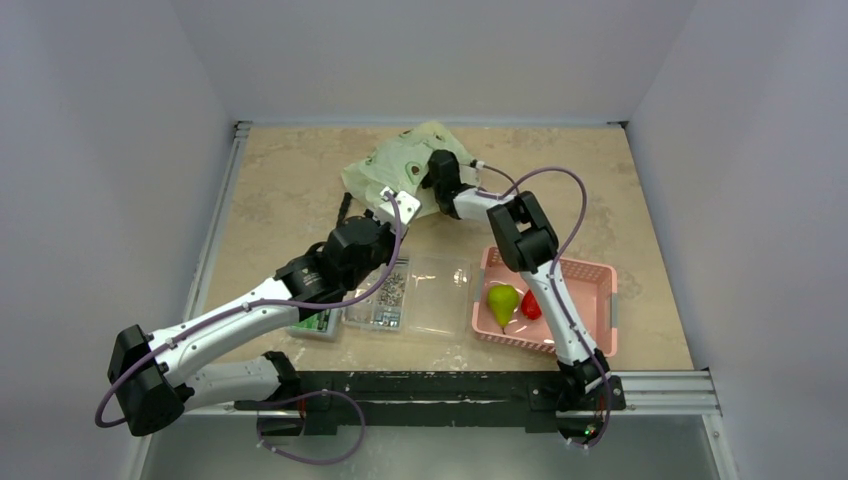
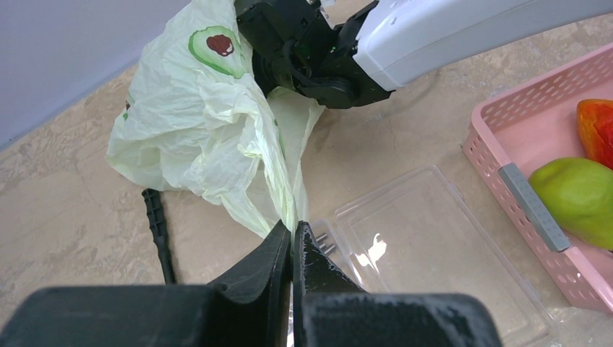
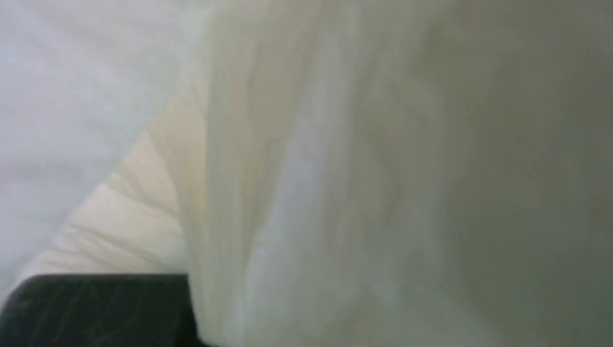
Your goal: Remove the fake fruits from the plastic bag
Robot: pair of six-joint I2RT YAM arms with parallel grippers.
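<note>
A pale plastic bag [image 1: 395, 160] with avocado prints lies at the table's back. In the left wrist view my left gripper is shut on a thin gathered strand of the bag [image 2: 173, 123]. My right gripper [image 1: 430, 180] reaches into the bag from the right; in the right wrist view bag film fills most of the picture, with one dark finger [image 3: 94, 311] at lower left, so what is between its fingers is hidden. A green pear [image 1: 503, 300] and a red fruit [image 1: 531, 306] lie in the pink basket [image 1: 600, 275].
Clear parts boxes [image 1: 440, 295] lie at the front middle, beside the basket. A black rod [image 2: 159, 231] lies left of the bag. Bare table is open at the back right and on the left.
</note>
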